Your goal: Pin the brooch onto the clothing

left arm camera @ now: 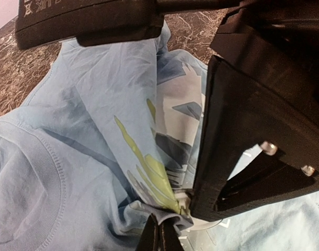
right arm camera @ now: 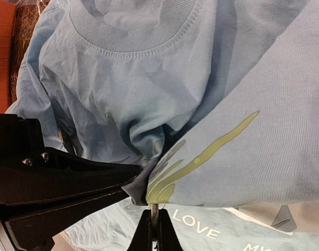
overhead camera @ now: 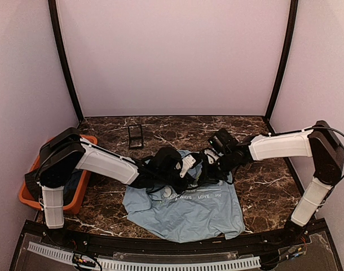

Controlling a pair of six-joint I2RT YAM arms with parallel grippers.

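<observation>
The light blue shirt (overhead camera: 183, 220) lies on the table with both arms over its upper part. A raised fold (left arm camera: 183, 221) of its cloth is pinched by my left gripper, which is shut. From the right, my right gripper comes close to this fold, shut, with a small silvery piece (right arm camera: 155, 209) showing at its tips. The piece touches the cloth under the green print and may be part of the brooch. Its pin and any clasp cannot be made out. In the top view the arms hide the spot.
An orange bin (overhead camera: 76, 195) stands at the left edge. A small black frame (overhead camera: 136, 136) lies behind the shirt. The two grippers are nearly touching. Bare marble table (overhead camera: 262, 197) shows on the right.
</observation>
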